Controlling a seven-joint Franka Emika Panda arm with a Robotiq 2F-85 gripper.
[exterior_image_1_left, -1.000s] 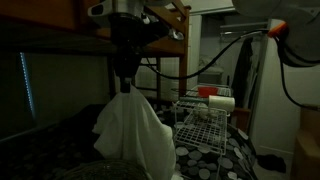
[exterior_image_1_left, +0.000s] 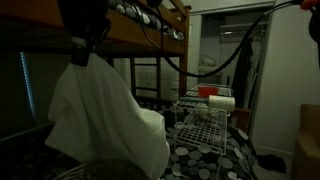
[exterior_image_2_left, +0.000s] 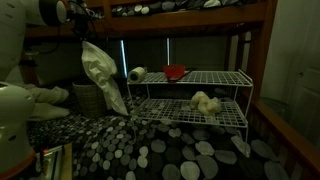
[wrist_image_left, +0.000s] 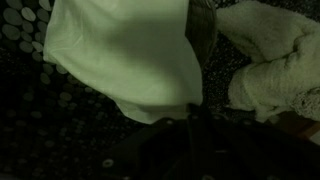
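Observation:
A white cloth (exterior_image_1_left: 105, 115) hangs in folds from my gripper (exterior_image_1_left: 85, 45), which is shut on its upper edge. The same cloth (exterior_image_2_left: 100, 75) shows at the left in exterior view 2, draped in front of and above a dark woven basket (exterior_image_2_left: 88, 102). In the wrist view the cloth (wrist_image_left: 125, 50) spreads away from the dark fingertips, its edge running to my gripper. The fingers themselves are too dark to make out well.
A white wire rack (exterior_image_2_left: 190, 77) holds a red container (exterior_image_2_left: 175, 73), a white roll (exterior_image_2_left: 137, 74) and, lower, a pale bundled cloth (exterior_image_2_left: 205, 103). Bunk-bed beams pass overhead. A dotted dark cover spreads beneath. Pale fabric (wrist_image_left: 270, 50) lies at the wrist view's right.
My gripper has moved left and up in exterior view 1, carrying the white cloth with it. The cloth now hangs at a slant and looks larger. The rack has not moved.

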